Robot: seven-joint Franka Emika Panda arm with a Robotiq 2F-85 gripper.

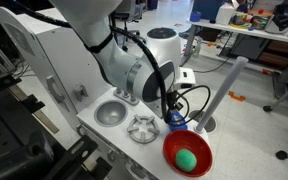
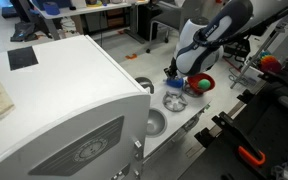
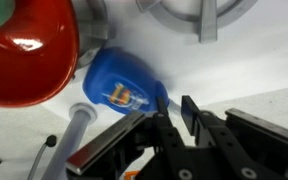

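Note:
A blue object with an orange-and-white print lies on the white counter between the red bowl and the stove burner. My gripper is down at its edge, the fingers nearly closed at one end of the blue object. Its rim seems to be caught between the fingertips, though the contact is small and hard to make out. In exterior view 1 the arm hides part of the object. Exterior view 2 shows the blue object just below the gripper.
The red bowl holding a green ball stands close by. A burner, a sink basin with a faucet and a grey upright post are also near. Open floor lies to the right.

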